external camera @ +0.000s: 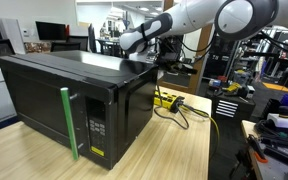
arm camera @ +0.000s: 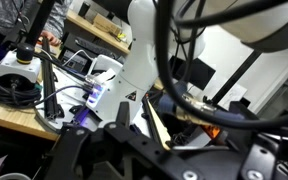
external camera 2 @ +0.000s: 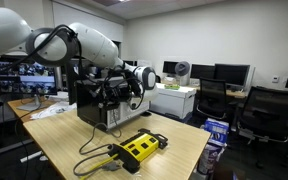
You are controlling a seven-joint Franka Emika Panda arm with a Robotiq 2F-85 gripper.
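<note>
A black microwave (external camera: pixel 59 100) takes up the left of exterior view 1, with a green vertical strip (external camera: pixel 69 123) on its front. My gripper (external camera: pixel 181 67) is beyond its far right corner, at about the height of its top. In exterior view 2 the dark gripper (external camera 2: pixel 111 98) hangs in front of the microwave's dark side (external camera 2: pixel 89 98), above the table. Its fingers are open; the fingers are small and hard to make out, and I see nothing held. The wrist view is filled with the arm and cables.
On the wooden table (external camera 2: pixel 62 133) lies a yellow-and-black device (external camera 2: pixel 139 150) with a loose cable. A monitor (external camera 2: pixel 32 85) stands at the far left. Bare tabletop lies in front of the microwave (external camera: pixel 169 150).
</note>
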